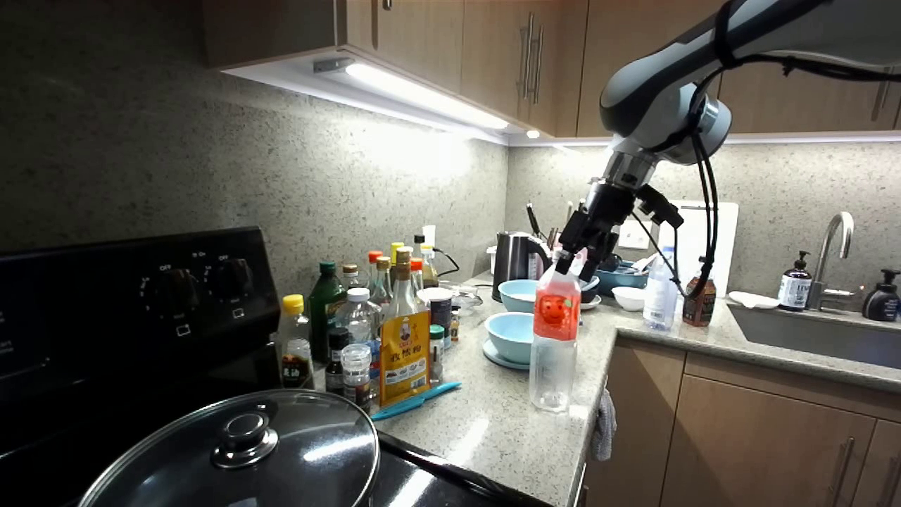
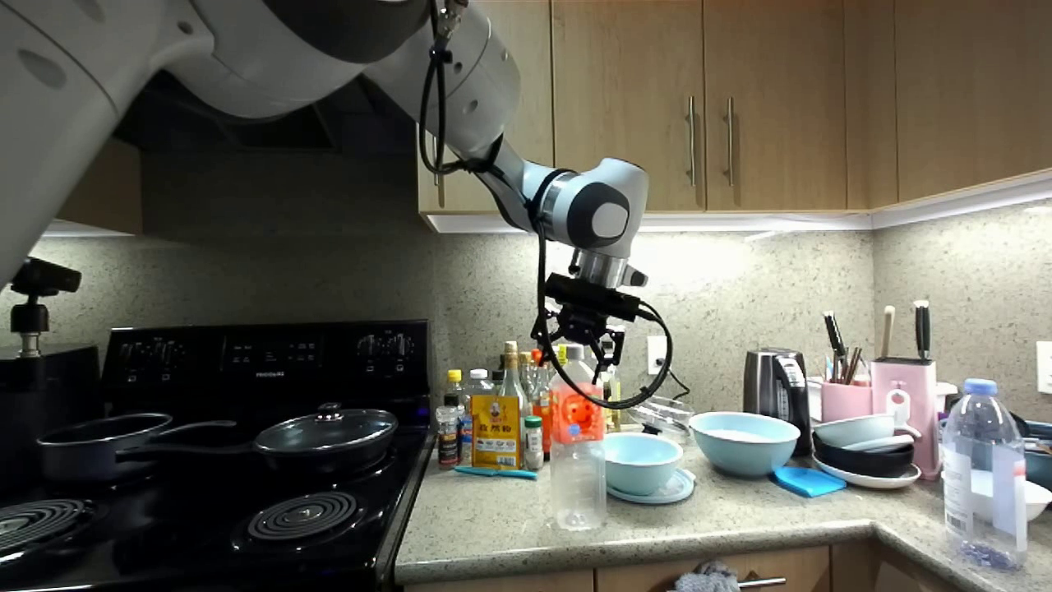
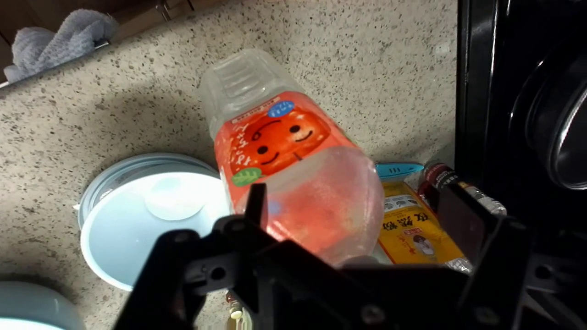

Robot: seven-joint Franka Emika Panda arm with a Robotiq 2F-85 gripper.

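A clear plastic bottle (image 1: 554,372) with a red smiling-face label stands nearly upright by the counter's front edge. My gripper (image 1: 575,265) is at its top, with the fingers open and the fingers apart. In the wrist view the bottle's shoulder (image 3: 330,192) lies between the two dark fingers; its neck is mostly hidden by the gripper body. From the second exterior side, the same bottle (image 2: 578,483) appears under the gripper (image 2: 583,363). Whether either finger touches the bottle is unclear.
A light blue bowl (image 1: 510,336) on a plate sits close beside the bottle. Several seasoning bottles and a yellow packet (image 1: 405,359) crowd the wall side, with a blue knife (image 1: 416,401) in front. Bare counter (image 1: 498,448) extends towards the stove. A lidded pan (image 2: 326,434) rests there.
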